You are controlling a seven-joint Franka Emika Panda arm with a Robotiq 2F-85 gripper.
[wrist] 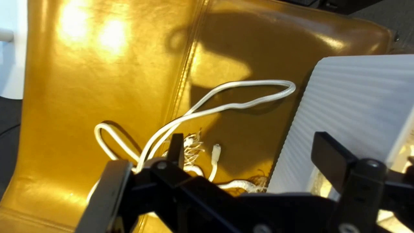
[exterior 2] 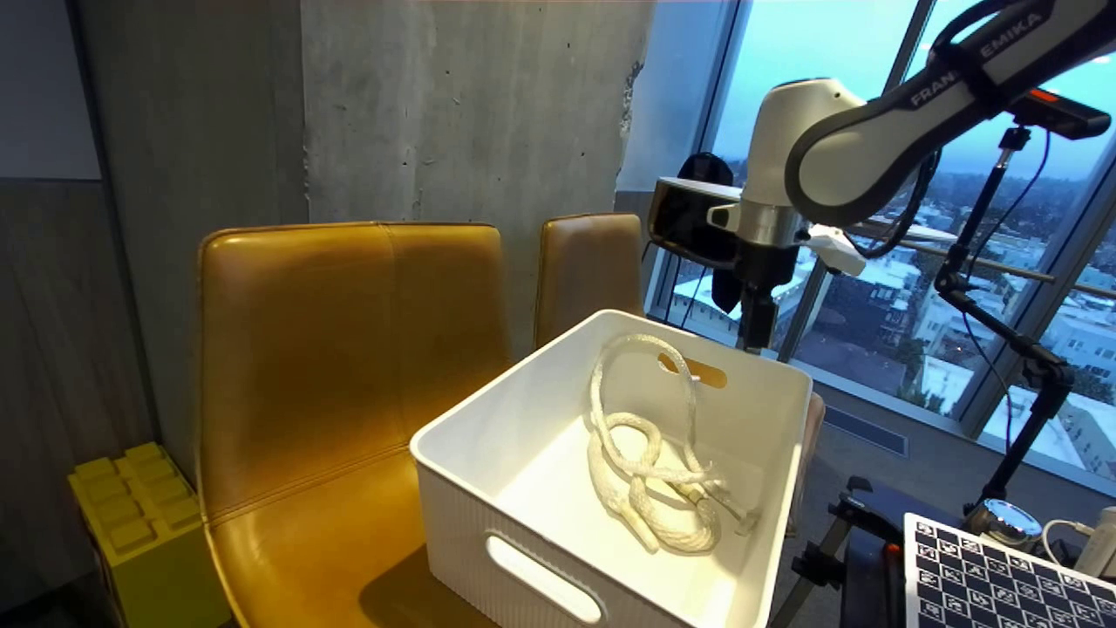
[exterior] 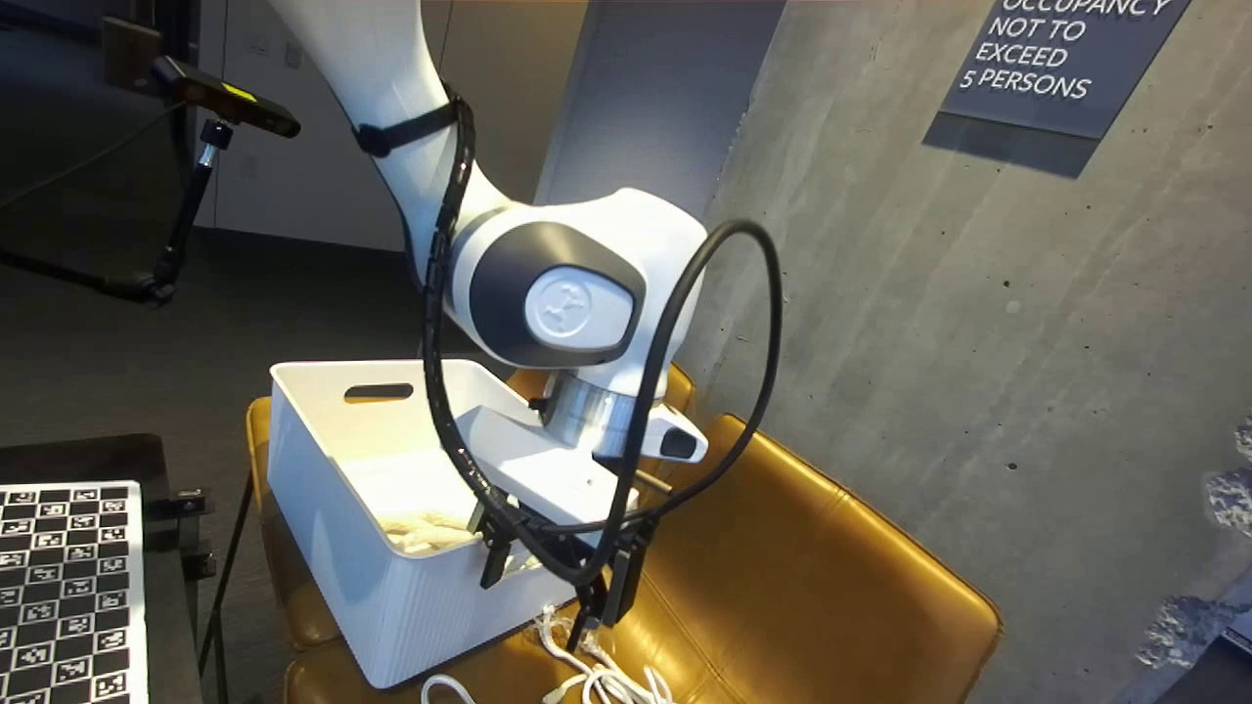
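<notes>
A white cable [wrist: 233,105] with frayed ends lies loosely looped on the tan leather chair [wrist: 128,85]. Beside it stands a white bin [exterior: 340,528], holding a coiled off-white rope [exterior 2: 685,539]. My gripper is open with nothing between its fingers, pointing down over the chair at the bin's side. In the wrist view, one fingertip overlaps the cable's bunched part and the other overlaps the bin's ribbed wall; I cannot tell whether either touches. The gripper's lower part partly hides the cable there. In exterior view 2, the gripper [exterior 2: 755,324] appears beyond the bin's far rim.
Close beside my fingers runs the bin's rim, an obstacle. The chair's backrest [exterior: 822,551] rises toward the concrete wall [exterior: 998,305]. A checkered board [exterior: 70,587] lies on a dark stand across from the bin. Bare chair seat shows around the cable.
</notes>
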